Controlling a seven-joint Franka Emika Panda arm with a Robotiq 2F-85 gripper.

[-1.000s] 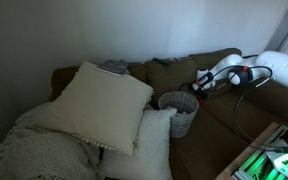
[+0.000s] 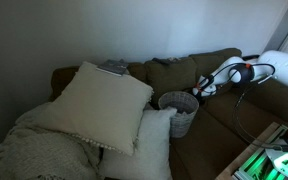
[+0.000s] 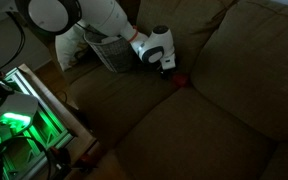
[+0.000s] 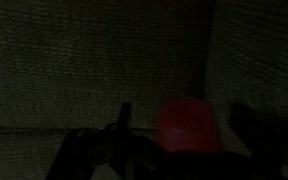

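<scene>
A red object (image 4: 187,125) sits on the dark sofa near a seam, also showing as a small red patch (image 3: 180,80) in exterior view 2. My gripper is open around it in the wrist view, one finger on each side and a gap visible at the left. Whether either finger touches it is too dark to tell. From exterior view 2, the gripper (image 3: 168,72) is low over the seat, right beside the red patch. The fingers are hardly visible in exterior view 1.
A woven basket (image 2: 180,113) stands on the sofa close to the arm. White cushions (image 2: 99,105) lean farther left. Sofa backrest cushions (image 3: 254,65) rise behind the gripper; the front seat (image 3: 169,140) is clear.
Over the last second the arm has shifted slightly and its gripper end sits a little lower, close to the seat. Basket and cushions stay where they were.
</scene>
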